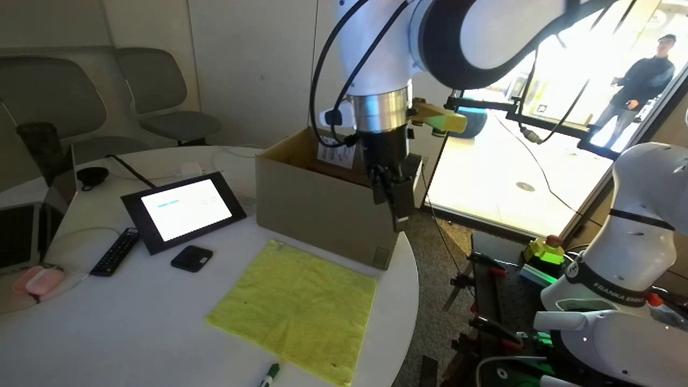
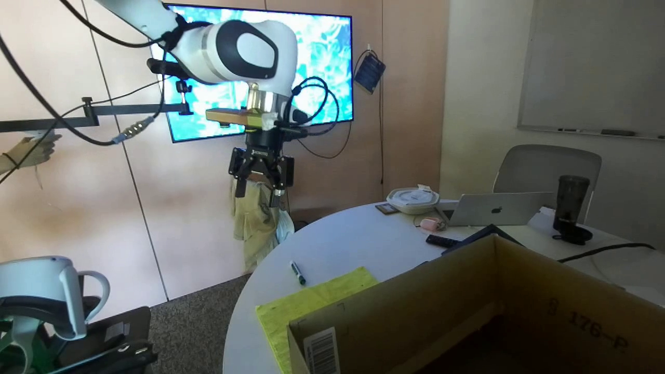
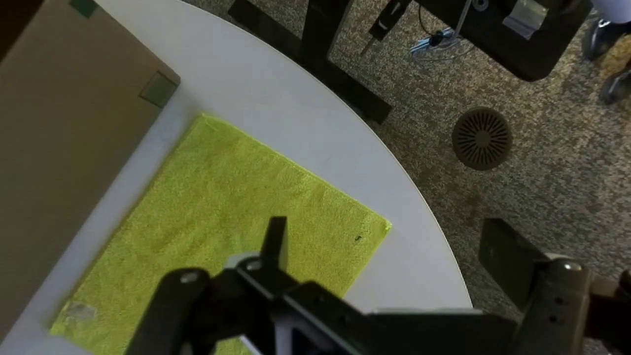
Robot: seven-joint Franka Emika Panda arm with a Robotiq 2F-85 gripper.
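My gripper (image 2: 256,194) stands open in the air, its two fingers wide apart and nothing between them. In the wrist view, one finger (image 3: 274,242) appears over the yellow cloth (image 3: 236,189), the other over the floor past the table's edge. The cloth lies flat on the white round table, close to the cardboard box (image 1: 322,206). From exterior view 1, the gripper overlaps the box's right end, well above the table. A green-capped marker (image 2: 297,273) lies on the table just off the cloth.
A tablet (image 1: 187,209), a remote (image 1: 116,251), a small black device (image 1: 192,258) and a laptop (image 2: 499,209) occupy the table's other side. The box is open-topped with tall walls. Bare table (image 1: 148,335) lies to the left of the cloth.
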